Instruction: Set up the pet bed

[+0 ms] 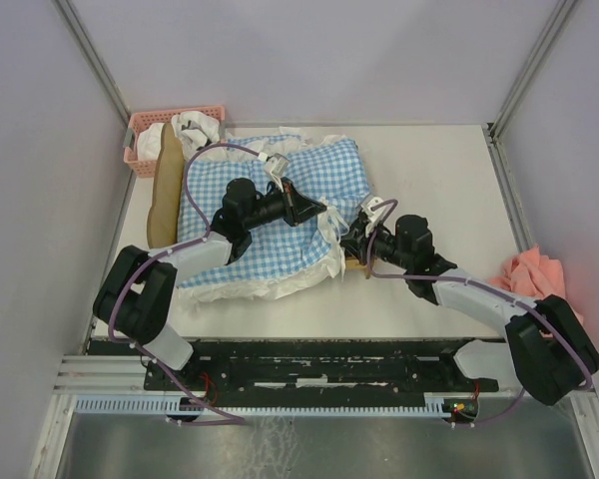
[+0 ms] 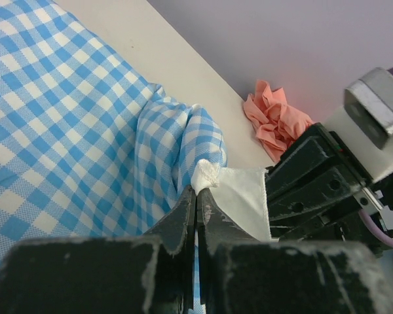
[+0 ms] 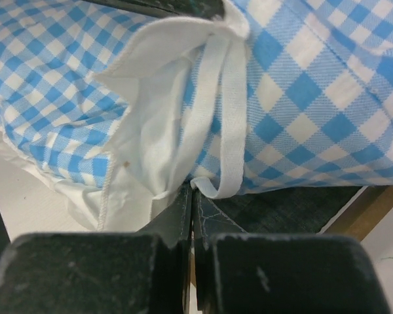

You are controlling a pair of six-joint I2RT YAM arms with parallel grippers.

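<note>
A blue-and-white checked cloth cover (image 1: 265, 239) with white edging spreads over the left half of the table. My left gripper is shut on a white fabric edge (image 2: 236, 190) at the cover's right side. White straps (image 3: 234, 118) hang from that held corner. Low beside it, my right gripper is shut, and the end of one thin strap curls in at its fingertips. Dark mesh and a wooden bar (image 3: 373, 208), parts of a frame, show under the cloth's edge. Most of that frame is hidden by the cloth and my right gripper.
Along the left side lies a long brown cushion (image 1: 166, 190). Behind it is a pink basket (image 1: 224, 112) holding white cloths. A salmon-coloured cloth (image 1: 532, 274) rests at the right edge. The table's right and back right are otherwise bare.
</note>
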